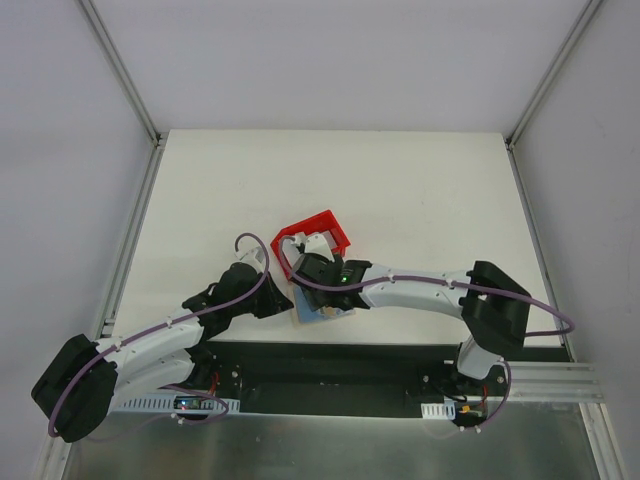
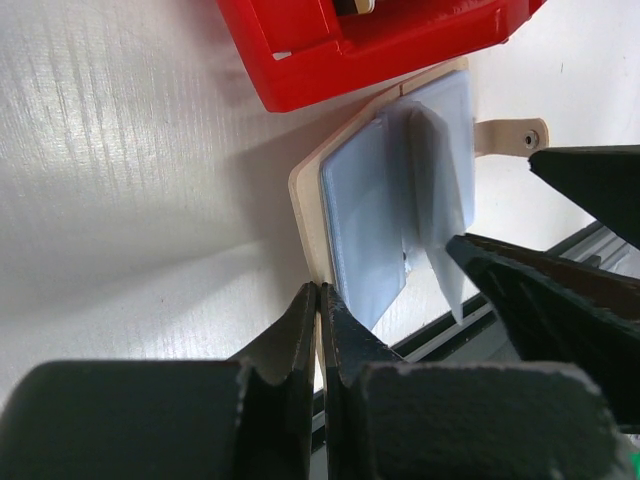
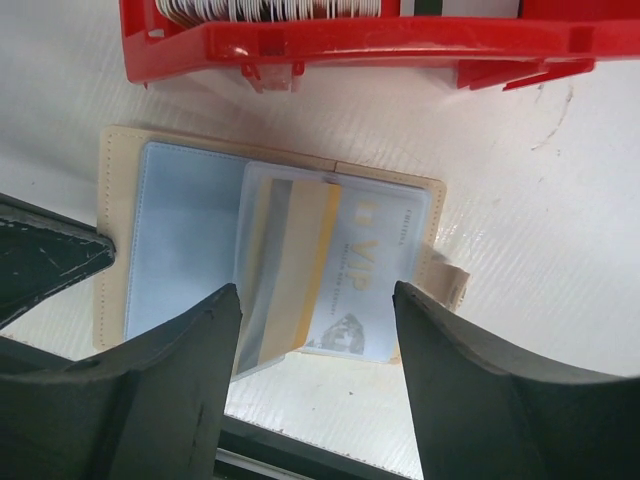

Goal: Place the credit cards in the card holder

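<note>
The open card holder lies flat, with a tan border and clear bluish sleeves. A silver card marked VIP shows inside its right part. Across the middle, a clear flap with tan and yellow stripes stands partly raised. Over this flap my right gripper is open, one finger to each side and nothing visibly gripped. My left gripper is shut, its tips at the holder's tan left edge; whether that thin edge is pinched between them is unclear. The red box beyond the holder contains several white cards.
The box's near wall stands close behind the holder. A tan strap with a snap sticks out from the holder's right side. White table is clear to the right and at the back; its front edge runs just below the holder.
</note>
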